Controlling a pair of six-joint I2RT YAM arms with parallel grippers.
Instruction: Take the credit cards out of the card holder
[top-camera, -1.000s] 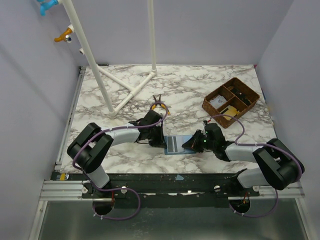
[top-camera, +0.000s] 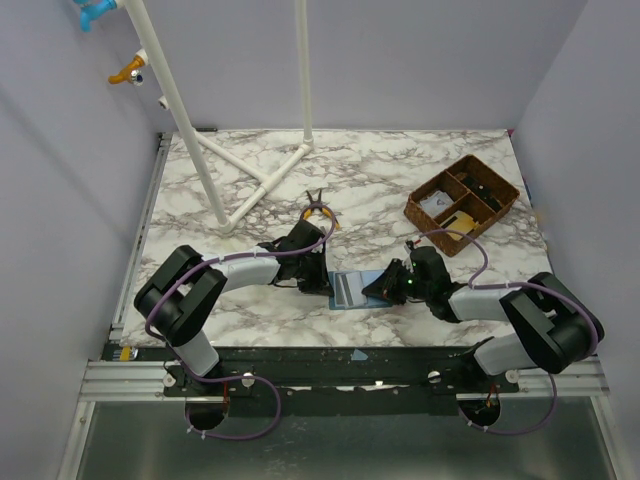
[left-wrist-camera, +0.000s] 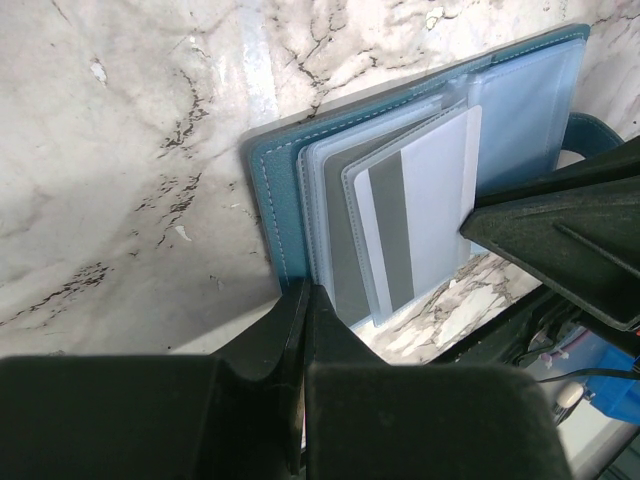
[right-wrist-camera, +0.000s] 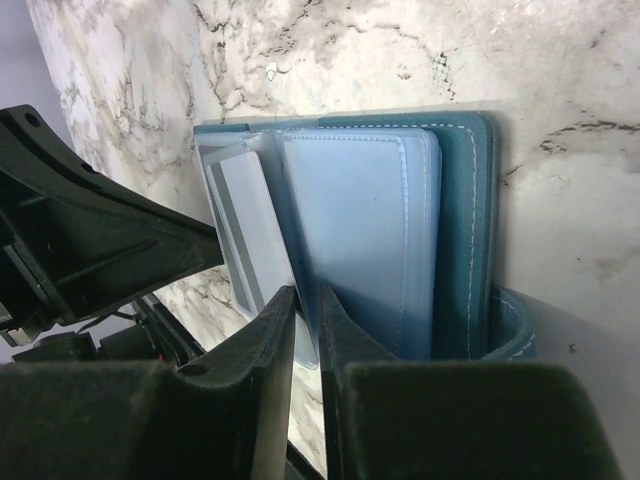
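The blue card holder (top-camera: 343, 288) lies open flat on the table between both arms. A white card (left-wrist-camera: 435, 205) with a dark stripe shows in its clear sleeve, its edge near my right gripper's fingers. My left gripper is shut, its tips at the holder's left border and nothing visible between them. In the right wrist view, the tips of my right gripper are close together at the edge of the white card (right-wrist-camera: 255, 215), which runs between them. The pale blue pocket (right-wrist-camera: 355, 200) lies beside that edge. The fingers hide part of the card.
An open brown divided box (top-camera: 410, 213) with items inside stands at the back right. Orange-handled pliers (top-camera: 318, 210) lie behind the holder. A white pipe frame (top-camera: 265, 185) stands at the back left. The table's centre back is clear.
The right gripper's tips have shifted slightly left over the holder. The left arm and the holder look unmoved.
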